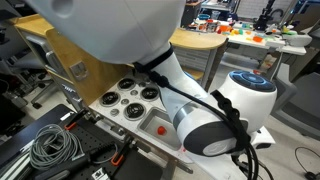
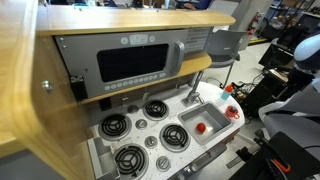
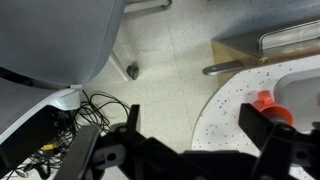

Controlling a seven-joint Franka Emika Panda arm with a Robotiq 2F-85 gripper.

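Observation:
My gripper is in the wrist view, its dark fingers spread well apart with only floor and the counter's edge between them. Close to the right finger, on the white counter's rounded corner, is a red mug [image 3: 281, 116], partly covered by that finger. Exterior view 2 shows a light-blue-and-red bottle [image 2: 227, 91] and a red object [image 2: 232, 112] on that end. Inside the sink [image 2: 181, 137] rests a small red ball-like thing [image 2: 201, 128], seen also in exterior view 1 [image 1: 161, 129]. The arm hides the gripper in exterior view 1.
A stove with several burners [image 2: 157, 110] lies left of the sink, under a microwave [image 2: 135, 62] and wooden shelf. The faucet [image 2: 194, 97] stands behind the sink. A grey chair [image 3: 60, 40] is beyond the counter's end. Cables lie on the floor.

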